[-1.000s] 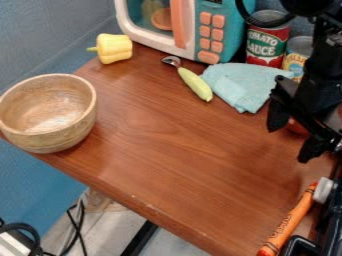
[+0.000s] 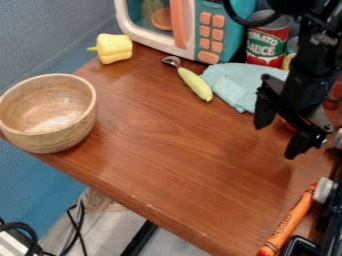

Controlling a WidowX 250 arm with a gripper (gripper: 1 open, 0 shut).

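Note:
The black gripper (image 2: 277,132) hangs over the right side of the wooden table (image 2: 160,170), its fingers pointing down and to the left. A small red-orange object is partly visible behind it at the right; whether anything is between the fingers is unclear. A wooden bowl (image 2: 42,110) sits at the left edge of the table.
At the back stand a toy microwave (image 2: 179,25), a tomato can (image 2: 266,45) and a yellow pepper (image 2: 112,48). A spoon with yellow handle (image 2: 195,84), a light blue cloth (image 2: 235,82) and an orange crayon-like tube (image 2: 286,225) lie on the table. The middle is clear.
The gripper has shifted slightly left and up, and its pose has changed a little. The other objects look unchanged.

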